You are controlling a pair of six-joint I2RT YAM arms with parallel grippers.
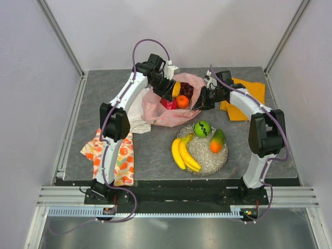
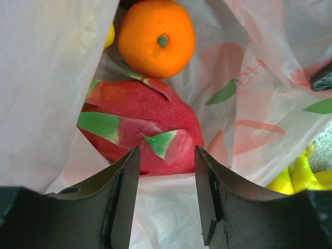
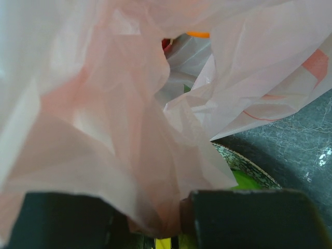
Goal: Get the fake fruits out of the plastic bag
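Observation:
The pink-white plastic bag lies spread with its mouth toward the top camera. Inside are an orange, a yellow fruit, a dark bunch and a red fruit with green leaf shapes. Over the bag's left side hangs my left gripper, open, its fingertips at the near edge of the red fruit with nothing clasped. My right gripper is at the bag's right edge. Bag film hangs between and over its fingers; a gap shows low down, so its hold is unclear.
In front of the bag, a speckled round plate carries bananas, a small watermelon and a mango. A white cloth lies left, a patterned cloth nearer, an orange cloth behind the right arm.

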